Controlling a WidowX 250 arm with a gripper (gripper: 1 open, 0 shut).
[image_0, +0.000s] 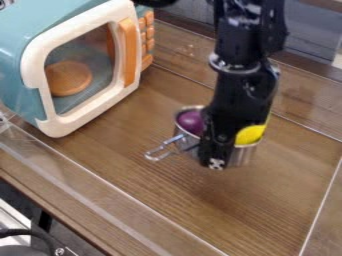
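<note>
A metal pot (243, 152) with a wire handle sits on the right half of the wooden surface, holding a purple round item (190, 122) and a yellow item (251, 133). My black gripper (217, 155) is over the pot, its lower end down at the front rim. It partly hides the pot and its contents; whether the fingers are shut on anything cannot be seen clearly.
A toy microwave (60, 60), light blue and white with orange trim, stands at the upper left with an orange disc inside. The wooden surface (160, 200) is clear in front and to the left of the pot.
</note>
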